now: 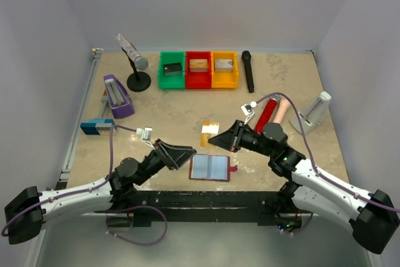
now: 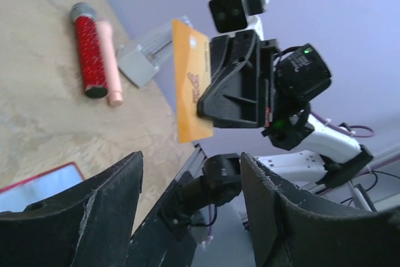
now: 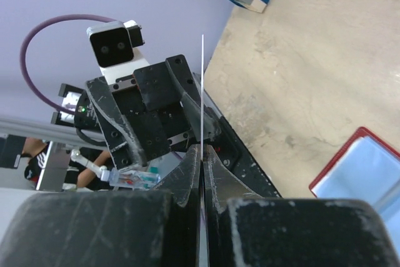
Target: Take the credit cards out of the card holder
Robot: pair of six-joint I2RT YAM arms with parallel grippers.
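A thin yellow-orange card (image 2: 190, 82) is pinched at its edge by my right gripper (image 1: 232, 144), raised above the table. In the right wrist view that card (image 3: 202, 92) shows edge-on as a fine line rising from the closed fingertips. The card holder (image 1: 210, 167), red-rimmed with pale blue clear pockets, lies spread flat near the table's front edge. My left gripper (image 1: 185, 156) stands open above the holder's left side, nothing between its fingers. Part of the holder (image 2: 47, 186) appears at the lower left of the left wrist view.
Green, red and yellow bins (image 1: 199, 70) with small boxes stand at the back. A red tube (image 1: 267, 115), a pink tube (image 1: 281, 110) and a clear-topped device (image 1: 311, 112) lie right; a purple stapler-like object (image 1: 119, 96) and blue block (image 1: 99, 127) left. The table's middle is bare.
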